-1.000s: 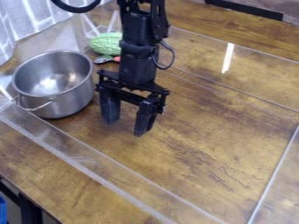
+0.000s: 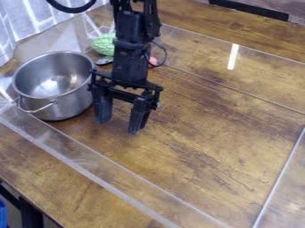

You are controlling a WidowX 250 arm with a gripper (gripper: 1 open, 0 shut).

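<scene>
The black gripper (image 2: 121, 116) is lowered near the tabletop at the centre-left, beside a steel pot (image 2: 53, 80) on its left side. Its two dark fingers stand apart, with no object visible between them. Behind the arm, partly hidden, lie a green object (image 2: 100, 44) and a small red item (image 2: 152, 61) that is too small to make out.
The wooden table (image 2: 215, 134) is clear across the middle and right. Clear panels or edging (image 2: 71, 158) run along the front-left and right sides. A sheer curtain or cover is at the top left.
The gripper has shifted slightly left toward the pot and a little back over the last second. The pot and other objects look unchanged.
</scene>
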